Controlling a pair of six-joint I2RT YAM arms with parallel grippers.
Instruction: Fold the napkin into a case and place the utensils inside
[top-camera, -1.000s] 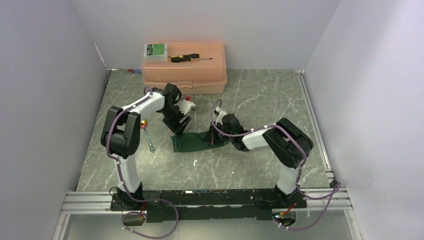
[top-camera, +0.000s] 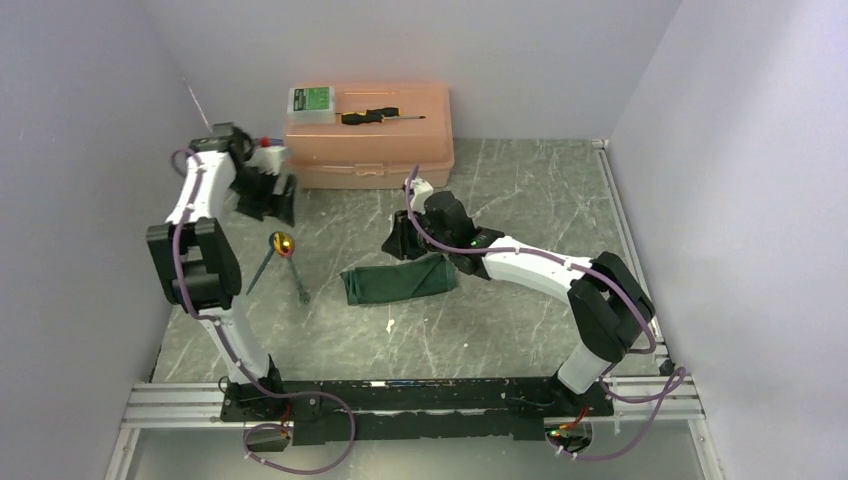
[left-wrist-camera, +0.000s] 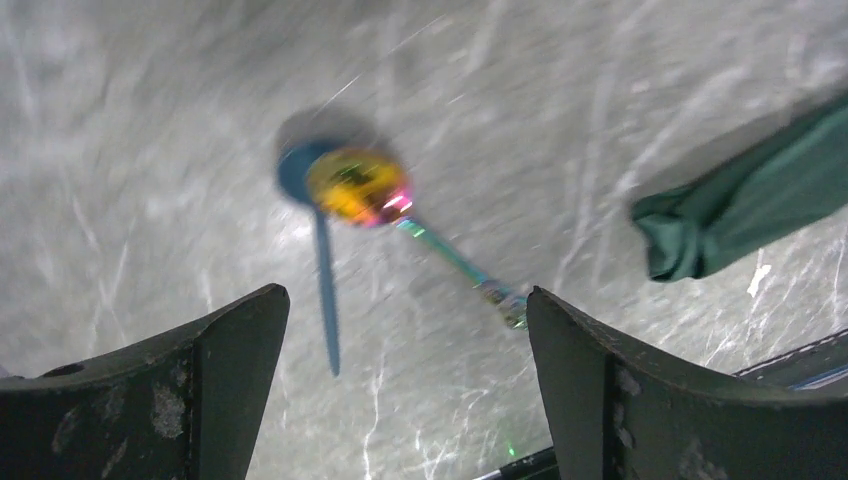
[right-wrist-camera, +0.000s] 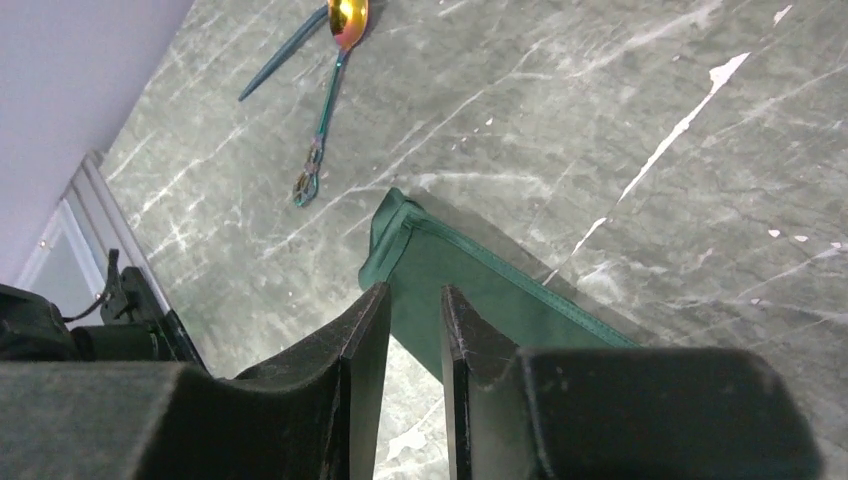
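Observation:
A dark green folded napkin (top-camera: 398, 286) lies mid-table. To its left are a rainbow spoon (left-wrist-camera: 358, 188) with an ornate handle and a dark utensil, partly under the spoon's bowl in the left wrist view. My left gripper is above and behind the utensils, open and empty, blurred in the top view. My right gripper hangs over the napkin, its fingertips a short way apart with nothing seen between them.
A pink case (top-camera: 370, 150) at the back carries screwdrivers (top-camera: 368, 118) and a small clear box (top-camera: 311, 105). The table's right half is mostly clear. Grey walls surround the work area.
My left arm has swung up and left, away from the napkin to over the utensils. My right gripper has lifted and moved up and left from the napkin.

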